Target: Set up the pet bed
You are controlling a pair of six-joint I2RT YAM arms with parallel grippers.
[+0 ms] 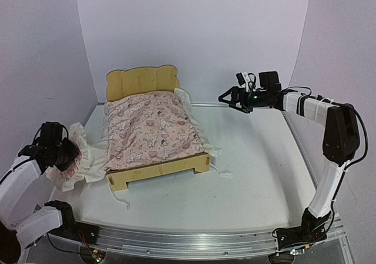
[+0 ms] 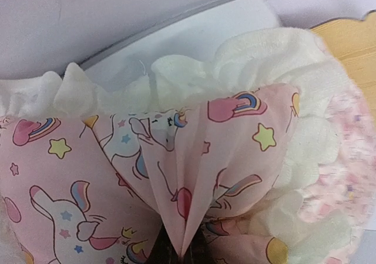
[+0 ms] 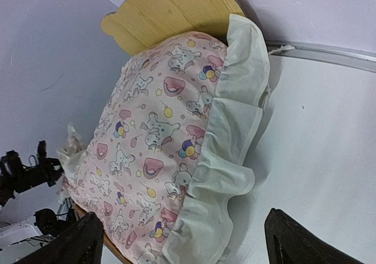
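In the top view a wooden pet bed (image 1: 158, 170) with a scalloped headboard (image 1: 141, 82) stands left of centre. A pink patterned cover (image 1: 153, 129) with a white ruffle lies over it. My left gripper is shut on the ruffled pink pillow (image 2: 76, 187), pinching its fabric into folds. At the bed's left side the pillow's white frill (image 1: 79, 140) hangs tilted, and its lower edge overlaps the bed's ruffle. To the right of the bed, my right gripper (image 1: 229, 97) is open in the air, with nothing between its fingers.
White cords (image 1: 122, 203) trail from the bed's foot onto the table. The right half of the white table (image 1: 252, 164) is bare. Grey walls (image 1: 194, 34) close in the back and both sides, and a metal rail (image 1: 188, 239) runs along the front.
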